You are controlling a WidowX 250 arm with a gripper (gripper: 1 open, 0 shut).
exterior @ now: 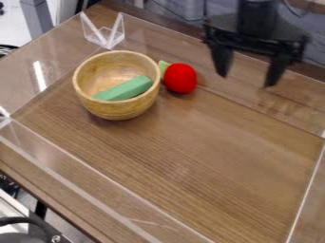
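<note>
My gripper (250,63) hangs over the upper right of the table, its two dark fingers spread apart and blurred, nothing visible between them. Left of it, a red round object (181,78) lies on the wooden table beside a light green piece (164,67) that it partly hides. Further left, a yellow bowl (97,96) holds a green oblong object (124,88).
A clear plastic item (105,32) stands at the upper left near the back. The wooden table (191,171) is bare across the front and right. Dark cables show past the table's left edge.
</note>
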